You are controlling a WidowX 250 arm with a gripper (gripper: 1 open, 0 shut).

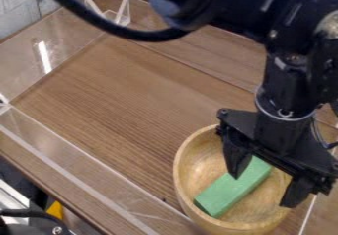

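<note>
A black gripper [272,178] hangs over a round wooden bowl [193,168] at the lower right, its fingers spread open. A green rectangular block [227,194] lies inside the bowl, partly behind the gripper, between and below the fingers. Whether the fingertips touch the bowl or block is hard to tell.
The wooden tray floor [99,116] to the left is clear, bordered by transparent walls. A white brick wall shows at the top left. Black cables cross the top of the view and the lower left corner.
</note>
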